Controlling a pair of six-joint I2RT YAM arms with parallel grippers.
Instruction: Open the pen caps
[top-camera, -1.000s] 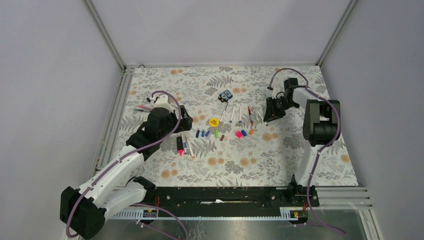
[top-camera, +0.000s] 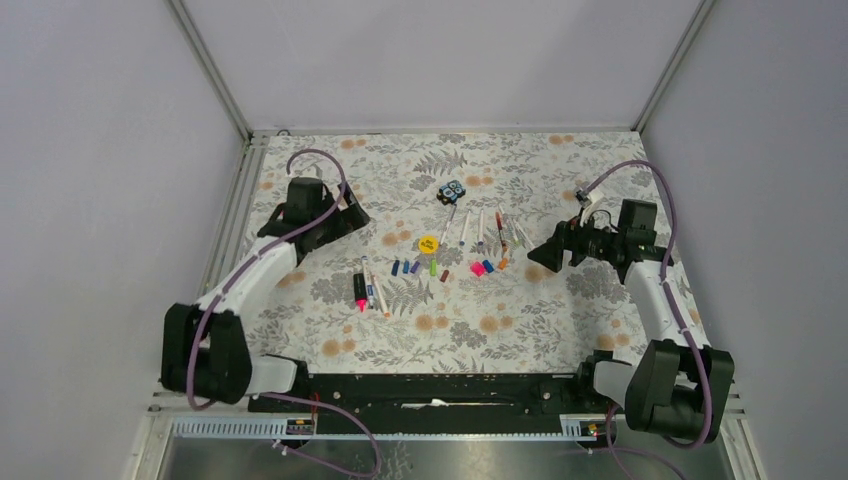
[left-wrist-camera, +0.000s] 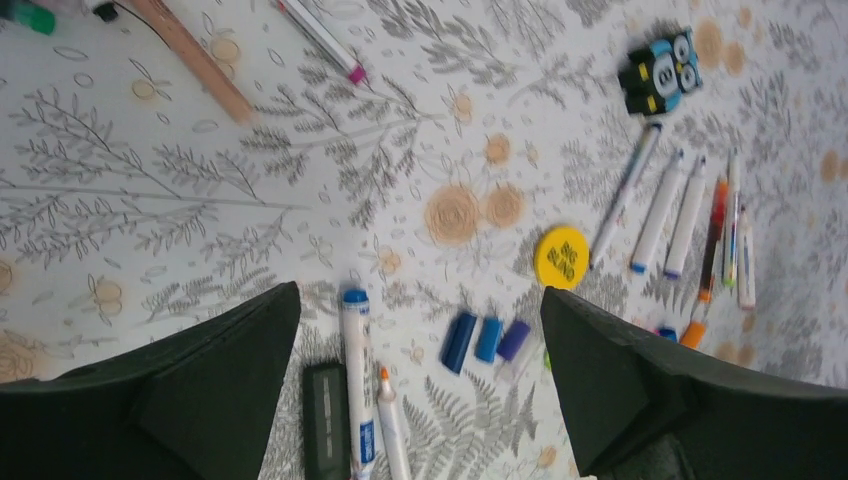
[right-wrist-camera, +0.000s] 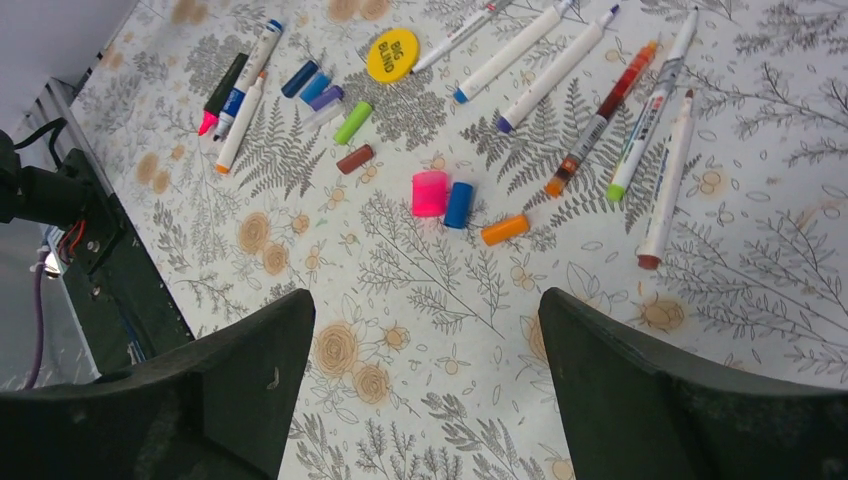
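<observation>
My left gripper (top-camera: 345, 215) hangs open over the upper left of the table, pens lying beneath it, including a brown pen (left-wrist-camera: 195, 60) and a pink-tipped pen (left-wrist-camera: 322, 40). My right gripper (top-camera: 552, 250) is open above the right side, beside a row of pens such as a red-brown pen (right-wrist-camera: 600, 120) and a white pen (right-wrist-camera: 665, 185). Loose short caps, including an orange cap (right-wrist-camera: 505, 228), a blue cap (right-wrist-camera: 459, 204) and a green cap (right-wrist-camera: 353, 122), lie in the middle. A group of markers (top-camera: 372, 292) lies at lower centre-left.
A yellow round disc (top-camera: 428, 244) and a dark blue patterned object (top-camera: 450, 192) sit near the middle. Bare patterned table (top-camera: 500, 330) shows at the front right and back. The dark front edge strip borders the table.
My left gripper has moved back and leftward. The right gripper has moved toward the front, and its arm has swung outward to the right.
</observation>
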